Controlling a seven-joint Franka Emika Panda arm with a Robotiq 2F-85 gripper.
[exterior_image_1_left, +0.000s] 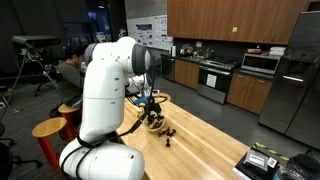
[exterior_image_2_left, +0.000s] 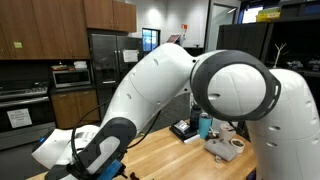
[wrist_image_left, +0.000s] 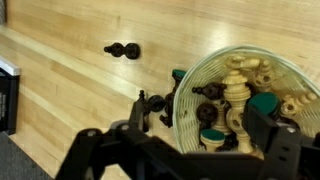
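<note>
A pale woven basket (wrist_image_left: 180, 118) holds several light and dark wooden chess pieces, such as a tan piece (wrist_image_left: 236, 92) and some with green felt bases. My gripper is open over the basket, one dark finger outside its left rim and the other above the pieces. Dark chess pieces (wrist_image_left: 155, 103) lie on the table just outside the rim. Another dark piece (wrist_image_left: 122, 50) lies on its side farther off. In exterior view 1 the basket (exterior_image_1_left: 155, 124) is partly covered by the gripper.
The wooden table (exterior_image_1_left: 205, 150) is largely clear to the right of the basket. A black device (exterior_image_1_left: 258, 163) stands near its right edge. In exterior view 2 a teal cup (exterior_image_2_left: 205, 127) and other small items sit at the table's far end. Stools (exterior_image_1_left: 47, 128) stand left of the table.
</note>
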